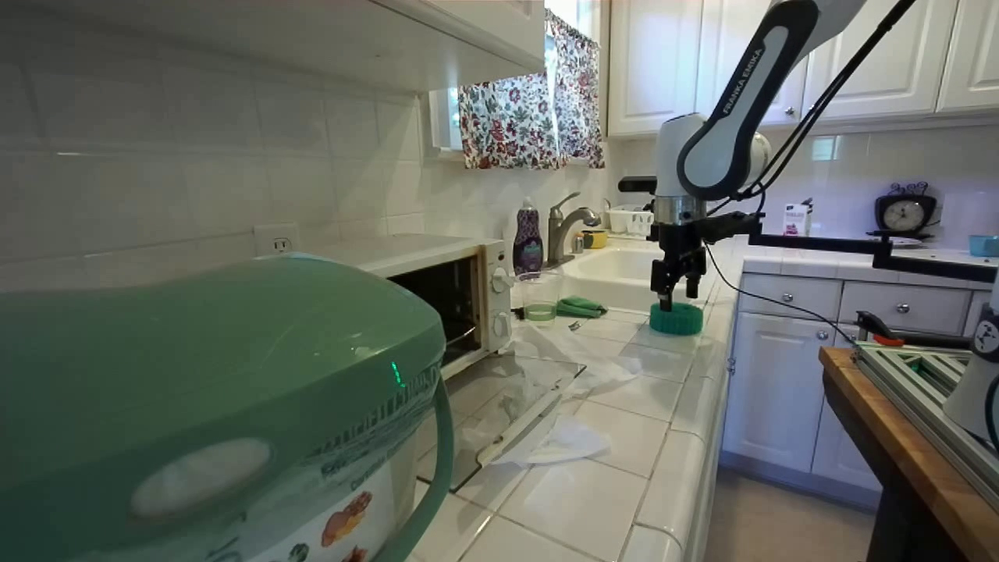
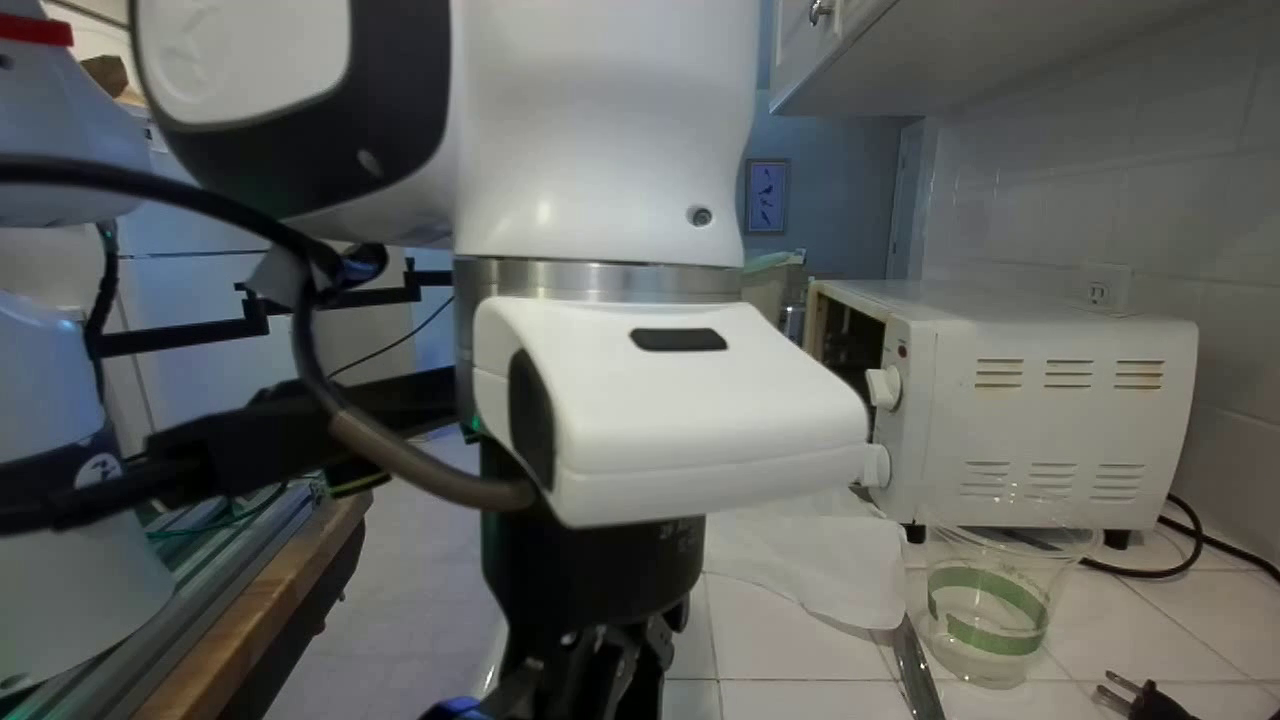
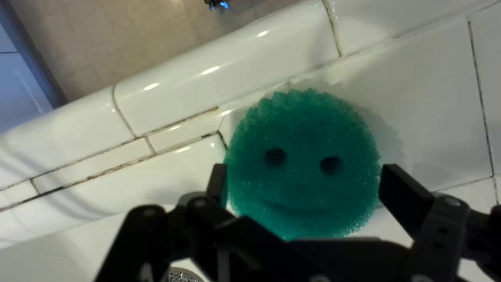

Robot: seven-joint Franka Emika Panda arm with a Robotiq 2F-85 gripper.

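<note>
A round green sponge (image 3: 303, 188) with a scalloped edge, two eye holes and a smile slit lies flat on the white tiled counter (image 3: 418, 103). In the wrist view my gripper is open, one finger on each side of the sponge. The left fingertip appears very close to its edge; whether it touches, I cannot tell. From exterior view 1, the gripper (image 1: 679, 301) is over the sponge (image 1: 676, 319), a fingertip overlapping its near side. Exterior view 2 hides the sponge and the fingertips behind the arm and out of frame.
Beside the sponge lies the sink (image 1: 609, 273). A green cloth (image 1: 581, 307), a clear cup (image 1: 540, 304) and a toaster oven (image 1: 478, 281) with its door down stand to the left. Counter in front of the sponge holds wrinkled plastic (image 1: 562, 443); the counter edge drops off on the right.
</note>
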